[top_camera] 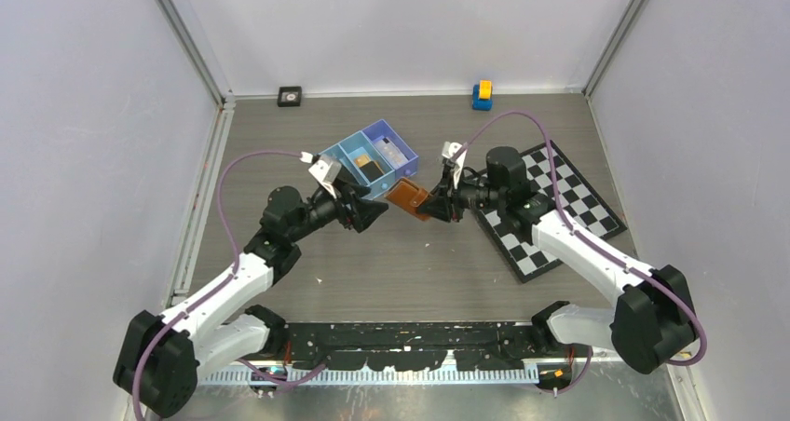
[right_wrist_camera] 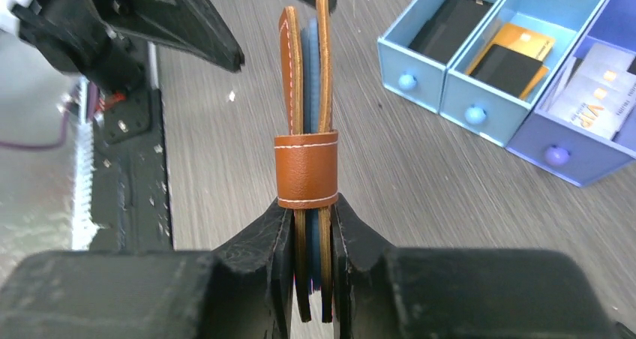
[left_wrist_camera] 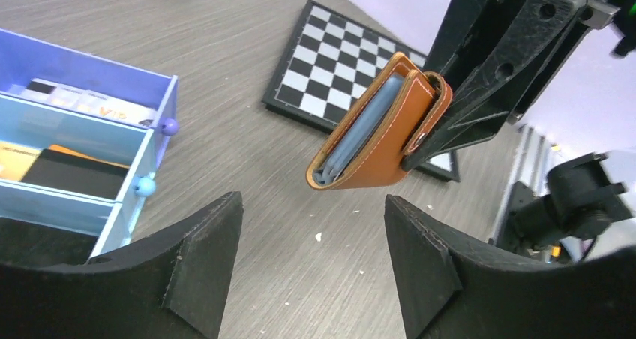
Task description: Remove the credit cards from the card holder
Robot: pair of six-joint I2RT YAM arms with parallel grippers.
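A brown leather card holder [top_camera: 407,196] with cards between its layers is raised over the table, my right gripper [top_camera: 435,202] shut on it. In the left wrist view the holder [left_wrist_camera: 390,151] shows its open slot with bluish-grey contents. In the right wrist view it [right_wrist_camera: 306,166] stands upright between the fingers. My left gripper [top_camera: 368,211] is open to the holder's left, nothing between its fingers.
Blue and purple compartment boxes [top_camera: 391,149] holding cards stand behind my grippers. A checkerboard [top_camera: 587,211] lies at the right, a small blue-and-yellow object [top_camera: 482,95] and a black square item [top_camera: 290,96] at the back. The front middle is clear.
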